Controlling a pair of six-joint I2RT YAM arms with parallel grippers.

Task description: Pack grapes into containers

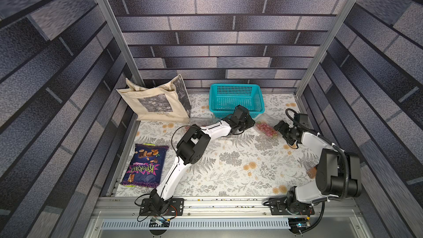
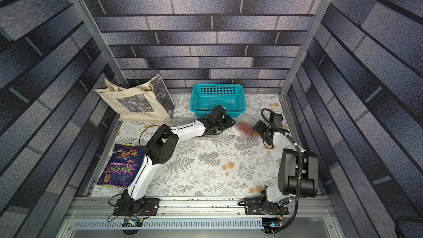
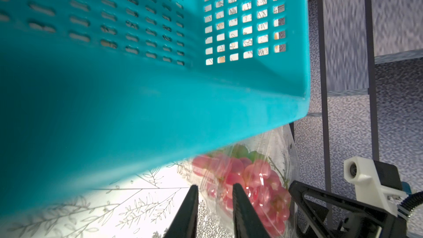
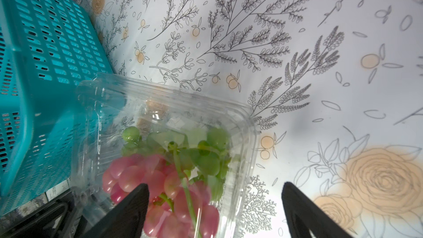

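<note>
A clear plastic container (image 4: pixel 246 149) with red and green grapes (image 4: pixel 176 185) inside lies tilted against the teal basket's near right corner. From the right, my right gripper stands open; one wall of the container shows between its fingers in the right wrist view, and whether they touch it I cannot tell. My left gripper is at the container's left side, its fingers part open with a narrow gap. Nothing clearly sits gripped between them. In the left wrist view the grapes (image 3: pixel 260 185) lie just past the right finger.
The empty teal basket (image 1: pixel 236 99) stands at the back, close above my left gripper. Behind the left arm is another clear container (image 1: pixel 200 121), mostly hidden. A cloth bag (image 1: pixel 156 101) and a purple snack packet (image 1: pixel 145 165) are at left. The front middle is free.
</note>
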